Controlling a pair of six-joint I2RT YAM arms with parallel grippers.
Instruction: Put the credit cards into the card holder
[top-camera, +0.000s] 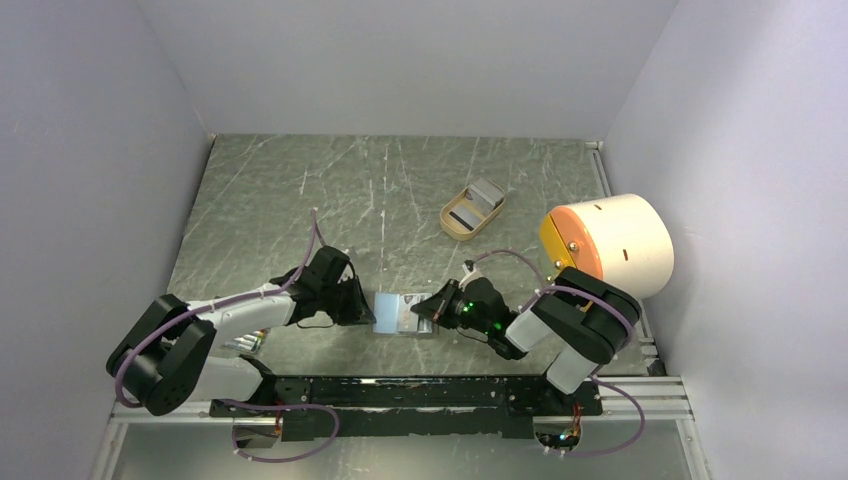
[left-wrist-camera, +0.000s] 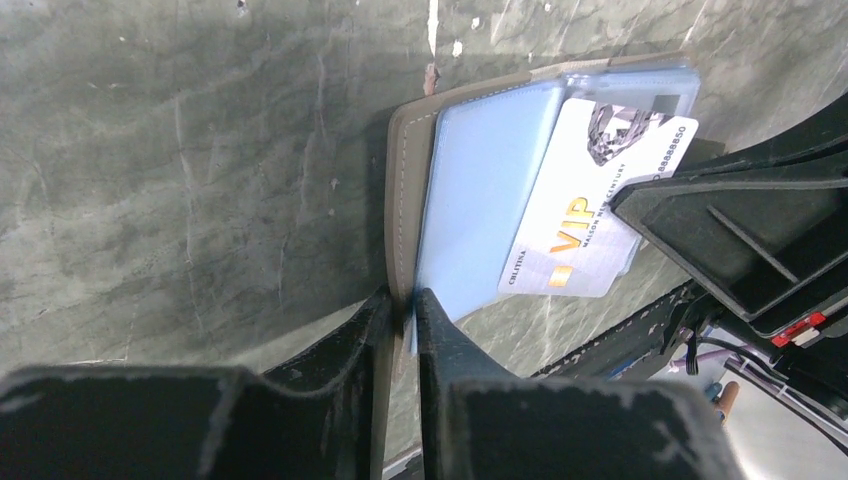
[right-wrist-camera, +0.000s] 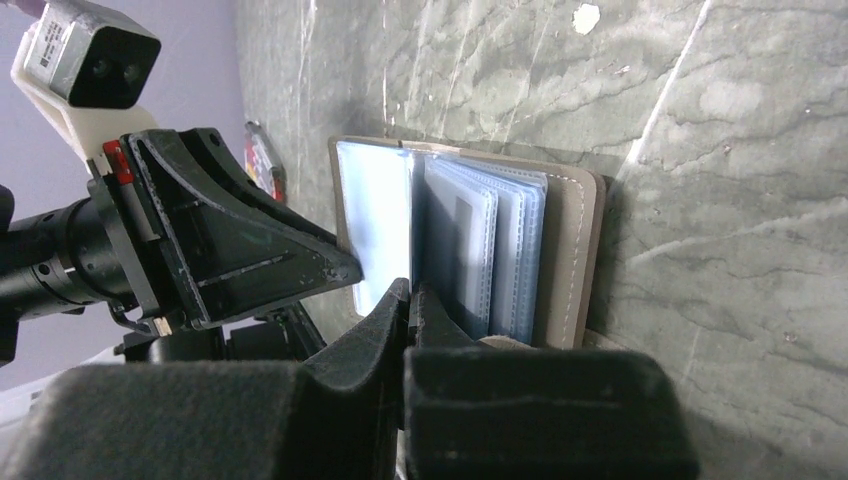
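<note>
The open card holder (top-camera: 388, 312), grey-brown with blue sleeves, lies at the table's front middle. My left gripper is shut on its left edge. A white VIP card (left-wrist-camera: 575, 200) shows among the sleeves in the left wrist view. My right gripper is shut at the sleeves; in the right wrist view it is at a thin upright sleeve edge, and whether it grips that is hard to tell.
A wooden box (top-camera: 452, 222) with grey cards stands behind to the right. A large cream and orange cylinder (top-camera: 625, 240) is at the far right. The back left of the table (top-camera: 280, 190) is clear.
</note>
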